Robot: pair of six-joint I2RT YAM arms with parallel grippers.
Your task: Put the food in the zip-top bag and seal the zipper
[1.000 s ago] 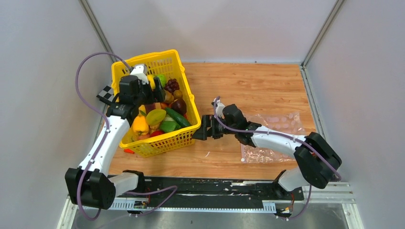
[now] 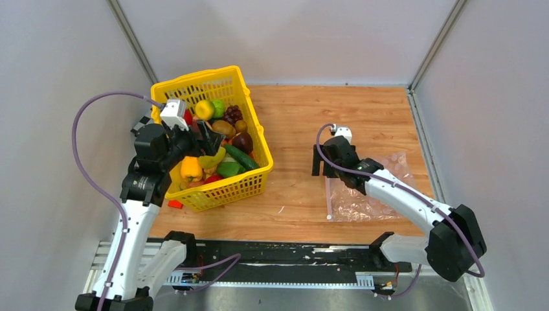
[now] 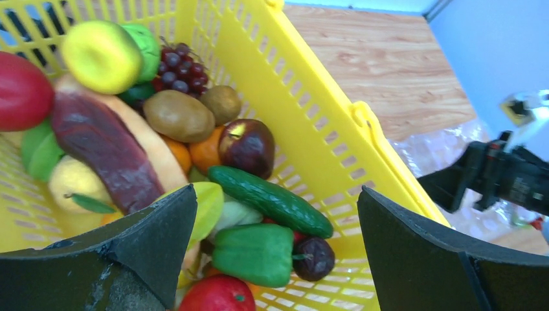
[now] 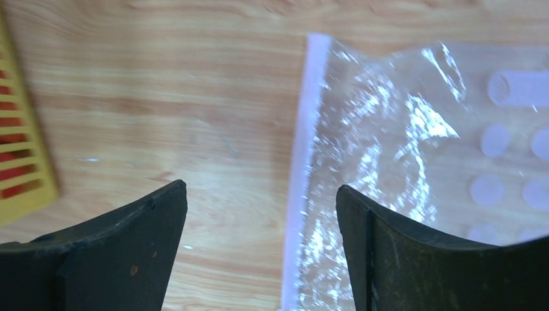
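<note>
Plastic food fills the yellow basket (image 2: pixel 223 194): a cucumber (image 3: pixel 272 201), a green pepper (image 3: pixel 252 254), a red-brown meat piece (image 3: pixel 107 149), a peach (image 3: pixel 246 148), grapes (image 3: pixel 181 67) and more. Over this food hangs my left gripper, open, with nothing held between its fingers. The clear zip bag (image 4: pixel 388 149) lies flat on the table at the right; its lilac zipper strip (image 4: pixel 304 142) faces the basket. Above that strip is my right gripper, its fingers apart and empty. The right arm hides part of the bag in the top view.
Bare wood tabletop (image 2: pixel 291 210) lies between basket and bag, and more is clear at the back. The basket's raised wall stands between my two grippers. Walls close in the table's back and sides.
My right gripper has moved right, from beside the basket to the bag's left edge. The left gripper has shifted slightly left and toward the front over the food.
</note>
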